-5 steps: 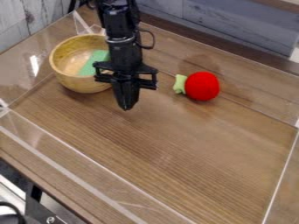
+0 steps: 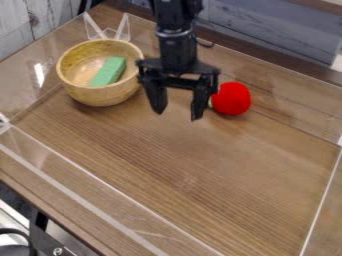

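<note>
The gripper (image 2: 178, 106) hangs over the middle of the table, its dark fingers apart and open, with nothing visible between them. To its right a red ball (image 2: 230, 98) rests on the table, partly behind the arm. At the left, a yellow bowl (image 2: 86, 82) holds a green block (image 2: 110, 71).
The tan table (image 2: 171, 185) is otherwise bare across the front and right. A pale edge runs along the back. A dark cable (image 2: 16, 245) shows at the bottom left corner.
The gripper has moved right, away from the bowl and toward the red ball. The small pale green item beside the ball is now hidden from view.
</note>
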